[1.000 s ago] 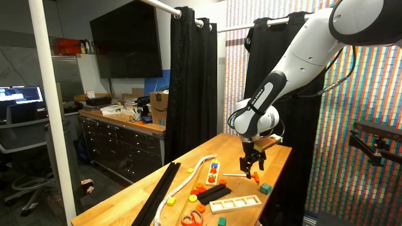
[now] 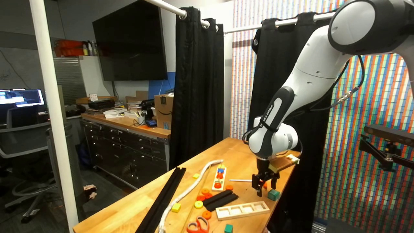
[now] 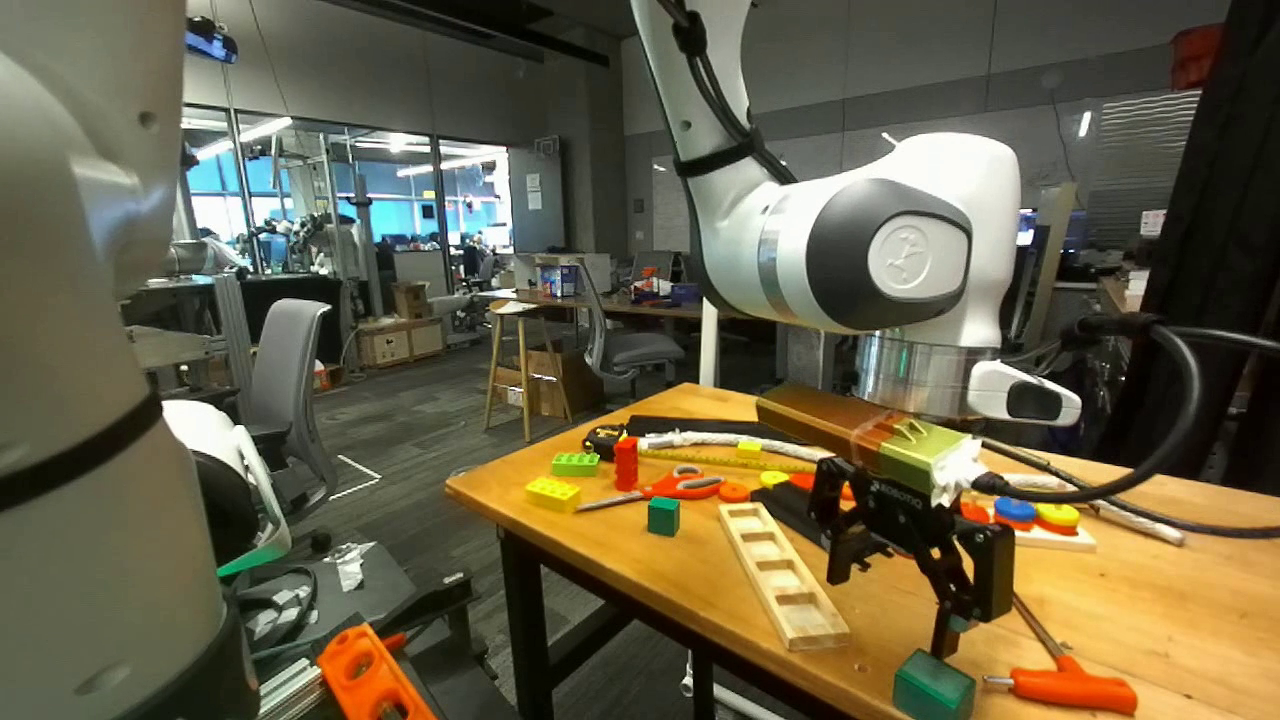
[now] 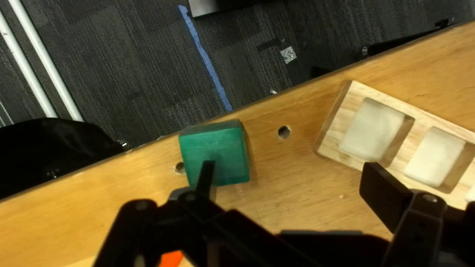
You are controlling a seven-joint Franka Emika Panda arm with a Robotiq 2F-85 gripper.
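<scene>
My gripper stands open over the table, its two fingers wide apart and nothing between them. A large green block [image 4: 215, 153] lies near the table edge, partly covered by the left finger in the wrist view. In exterior view 2 one fingertip hangs just over this green block [image 3: 935, 686]; I cannot tell if they touch. The wooden tray [image 4: 327, 144] with square compartments lies to the right in the wrist view, and the visible compartments look empty. An orange-handled screwdriver [image 3: 1074, 689] rests beside the green block.
A smaller green block [image 3: 663, 516], orange scissors [image 3: 684, 484], yellow block [image 3: 553, 493] and red block [image 3: 626, 463] lie past the tray. Black strips [image 2: 220, 199] and a shape toy [image 2: 218, 184] sit on the table's other side. The table edge is close to the large green block.
The arm has come down and toward the table edge where the large green block lies. In exterior view 1 the gripper now covers part of the screwdriver. The blocks and tray have not moved.
</scene>
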